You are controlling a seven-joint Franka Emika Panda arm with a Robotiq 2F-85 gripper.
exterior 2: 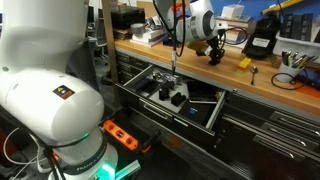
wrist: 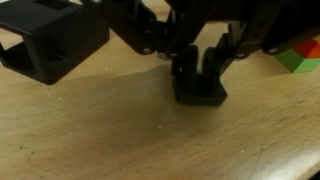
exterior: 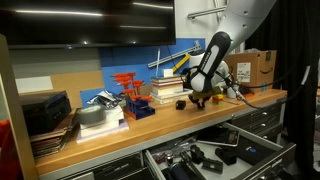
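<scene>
In the wrist view my gripper points down at a small dark block (wrist: 202, 92) on the wooden counter. Its dark fingertips are right at the block, with a narrow gap between them. Whether they press on the block is too dark to make out. From the side, the gripper (exterior: 198, 103) is low over the counter, in front of the books.
A black open-sided holder (wrist: 50, 42) stands left of the gripper, and a red and green block (wrist: 300, 56) lies to the right. Below the counter, an open drawer (exterior 2: 178, 100) holds several dark items. A cardboard box (exterior: 252, 68) stands farther right.
</scene>
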